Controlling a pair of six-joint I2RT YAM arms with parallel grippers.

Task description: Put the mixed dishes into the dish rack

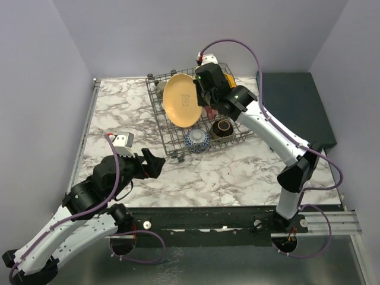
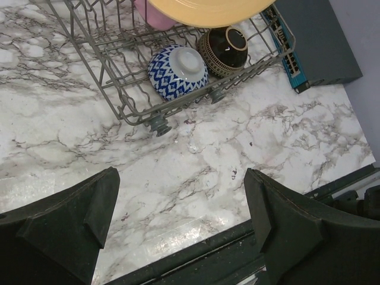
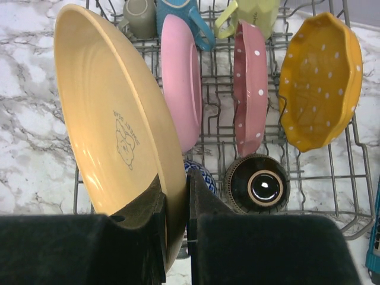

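My right gripper is shut on the rim of a yellow plate, held over the left part of the dish rack; in the right wrist view the plate hangs tilted beside a pink dish. The rack also holds a pink dotted dish, an orange dotted dish, a blue-patterned bowl, a dark bowl and cups along the back. My left gripper stands open and empty over the marble top, in front of the rack's left side.
A dark flat board lies right of the rack. Bare marble stretches along the front and left of the rack. Grey walls enclose the back and sides.
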